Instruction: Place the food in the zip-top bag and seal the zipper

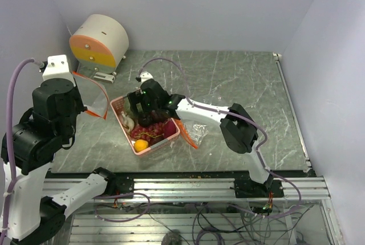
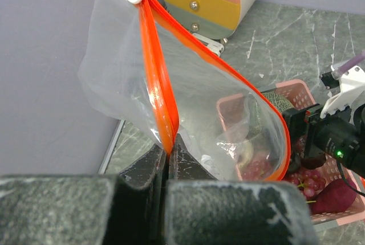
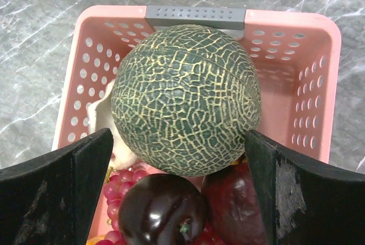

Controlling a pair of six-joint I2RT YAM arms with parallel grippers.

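Note:
My left gripper is shut on a clear zip bag [image 2: 114,57] with an orange zipper, held up at the left. My right gripper is open over the pink basket [image 3: 319,142], around a green netted melon [image 3: 185,85]. Whether its fingers touch it I cannot tell. Below the melon lie a dark round fruit [image 3: 162,205], a dark red fruit [image 3: 231,205], red grapes [image 3: 117,194] and a pale piece [image 3: 100,114]. An orange [image 1: 141,145] sits at the basket's front.
A second orange-zippered bag [image 1: 194,134] lies right of the basket. A cream drum-shaped box [image 1: 105,40] stands at the back left. The grey table [image 1: 245,85] is clear at the right.

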